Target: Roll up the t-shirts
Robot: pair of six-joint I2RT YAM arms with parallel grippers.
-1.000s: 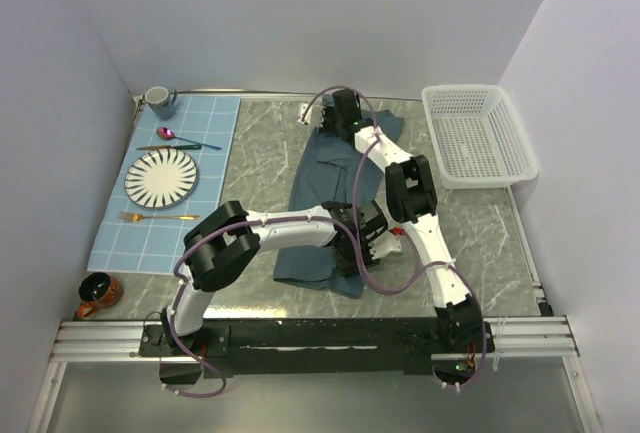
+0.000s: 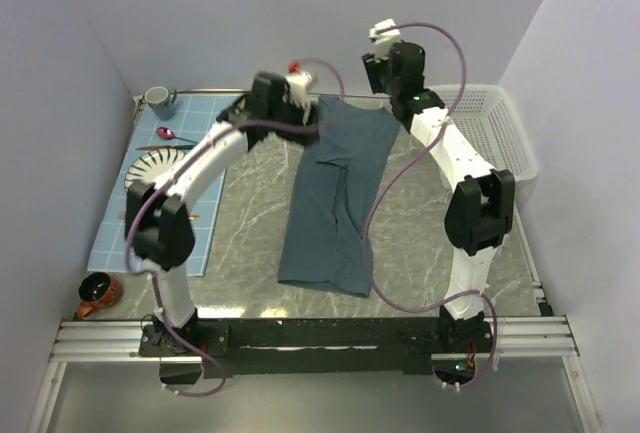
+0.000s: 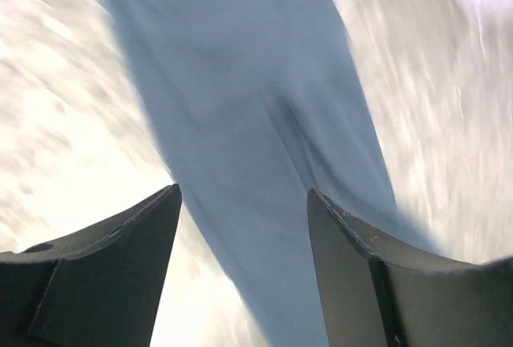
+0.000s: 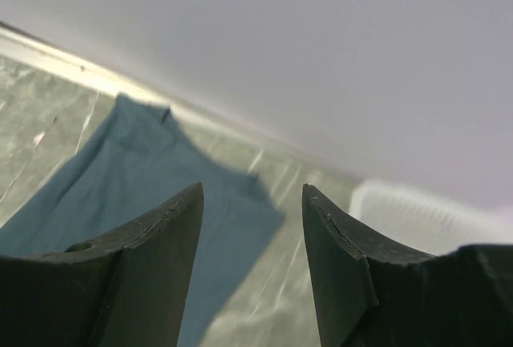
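Observation:
A dark blue-grey shirt (image 2: 320,233) lies on the marble counter, long and loosely laid out, with folds along its middle. My left gripper (image 2: 305,111), blurred, is raised over the shirt's upper left side; in its wrist view its fingers (image 3: 128,275) stand apart with blurred cloth below. My right gripper (image 2: 385,71) is up above the shirt's upper right corner, its fingers (image 4: 144,267) apart, nothing between them, the cloth's top corners (image 4: 144,123) beyond.
A white plastic basket (image 2: 520,153) stands at the right. At the left are a blue tiled mat (image 2: 130,243) with plate and cutlery, a grey mug (image 2: 160,103) and a brown cup (image 2: 98,293). Walls border the back and sides.
Both grippers have left the cloth: the left swept from the shirt's lower end up to its top, the right rose up and rightward. The shirt's bottom edge has shifted slightly.

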